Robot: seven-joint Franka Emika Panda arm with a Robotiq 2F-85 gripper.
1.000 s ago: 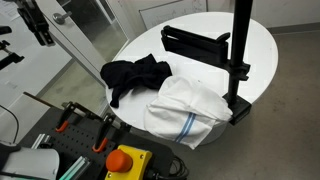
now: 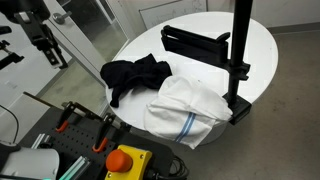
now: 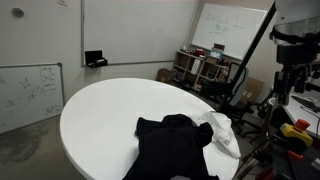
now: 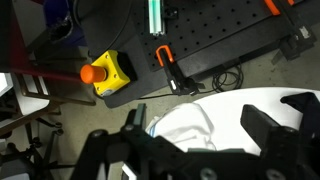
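Observation:
A black cloth [image 2: 135, 75] lies crumpled on the round white table. Beside it, a white towel [image 2: 186, 108] with blue stripes is bunched near the table's edge. In exterior view 2 the black cloth [image 3: 170, 150] is in front and the white towel [image 3: 222, 135] is partly hidden behind it. My gripper [image 2: 57, 62] hangs open in the air left of the table, away from both cloths. In the wrist view its dark fingers [image 4: 262, 125] stand wide apart, with part of the white towel [image 4: 185, 124] visible below between them.
A black post with a bracket [image 2: 238, 60] stands at the table's right side. Near the robot base are a yellow box with a red button [image 2: 122, 163] and orange-handled clamps [image 2: 104, 133]. The far part of the white table [image 3: 130, 95] is bare.
Over the last second my gripper has come down and slightly to the right in exterior view 1, with little motion in the latter half. Both cloths lie as before.

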